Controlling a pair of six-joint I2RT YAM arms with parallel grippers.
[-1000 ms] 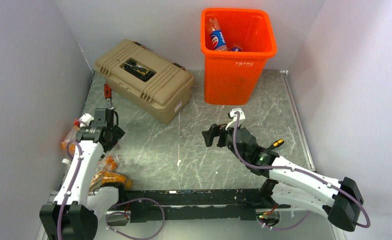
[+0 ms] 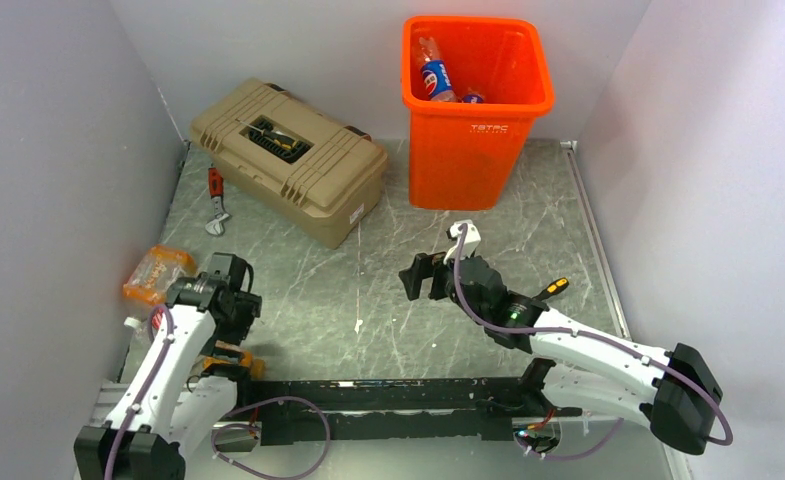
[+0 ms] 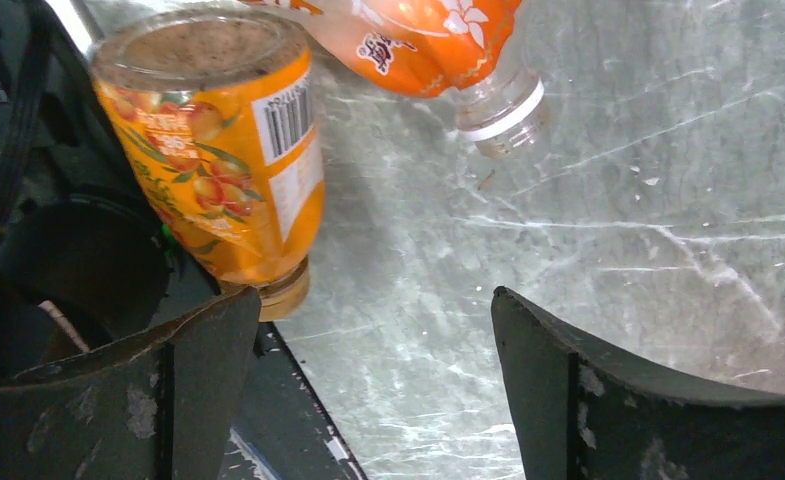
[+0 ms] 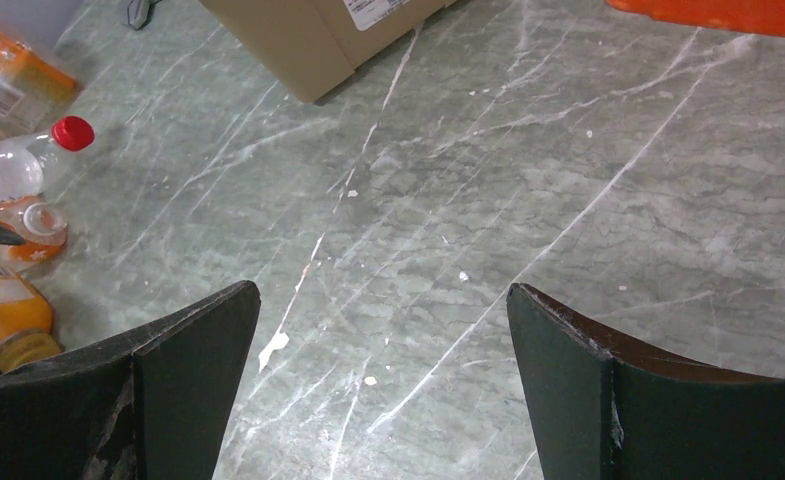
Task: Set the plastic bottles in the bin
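Observation:
My left gripper [image 2: 236, 310] hangs open over bottles at the front left. Its wrist view shows an orange-juice bottle [image 3: 218, 180] along a black edge and an orange-labelled bottle [image 3: 418, 40] above it, with nothing between the fingers. The right wrist view also shows a red-capped bottle [image 4: 8, 170]. My right gripper [image 2: 420, 275] is open above bare floor at centre-right. The orange bin [image 2: 473, 160] stands at the back, holding a Pepsi bottle [image 2: 436, 75] and another item.
A tan case [image 2: 308, 190] lies back left, with an adjustable wrench [image 2: 217, 210] beside it. A screwdriver [image 2: 556, 288] lies at the right, partly behind my right arm. The middle floor is clear.
My left gripper has moved toward the front and right over the bottles. My right arm has shifted very slightly.

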